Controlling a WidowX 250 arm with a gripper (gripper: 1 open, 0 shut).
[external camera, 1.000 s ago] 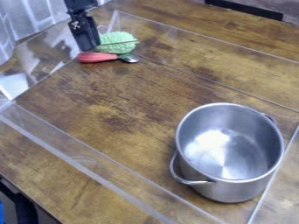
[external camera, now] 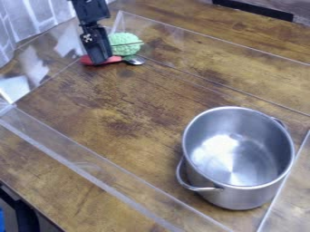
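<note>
The black gripper (external camera: pixel 94 47) hangs at the upper left, low over a red-handled utensil (external camera: pixel 107 60) with a silver head (external camera: pixel 132 61), and partly covers its handle. Its fingers appear open, though small in this view. Behind the utensil lies a pale green textured object (external camera: pixel 125 43). A steel pot (external camera: pixel 237 154) with two handles stands at the lower right.
The wooden table (external camera: pixel 121 127) is clear between the utensil and the pot. Clear plastic borders (external camera: pixel 85 168) run along the sides. A light, reflective sheet is at the left edge.
The gripper has moved slightly down and to the right, so it now covers more of the red handle. The pot and other objects look unchanged.
</note>
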